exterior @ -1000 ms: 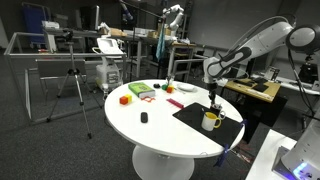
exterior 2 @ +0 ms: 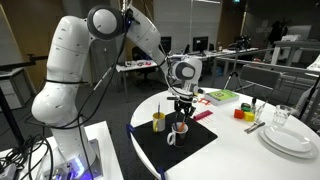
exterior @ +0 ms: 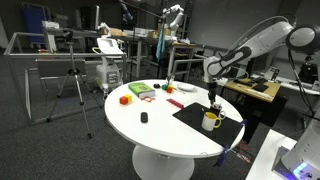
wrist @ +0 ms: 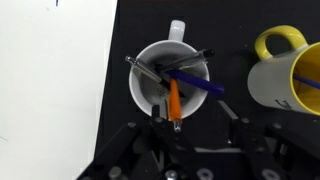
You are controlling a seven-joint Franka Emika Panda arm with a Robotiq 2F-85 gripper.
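A white mug (wrist: 170, 80) holding several pens stands on the black mat, its handle toward the top of the wrist view. Among the pens are an orange marker (wrist: 174, 101), a purple pen (wrist: 190, 78) and a grey pen (wrist: 148, 69). My gripper is open above this mug's near rim, and the orange marker's end rises close to the left finger. Whether it touches the finger I cannot tell. To the right is a yellow-and-white mug (wrist: 275, 82) with a blue pen (wrist: 306, 82) inside.
The black mat (exterior 2: 203, 148) lies on a round white table (exterior: 160, 128). Farther off are a green book (exterior: 140, 88), a red object (exterior 2: 205, 116), white plates (exterior 2: 287, 139) and a dark object (exterior: 144, 117). The table's front left is mostly clear.
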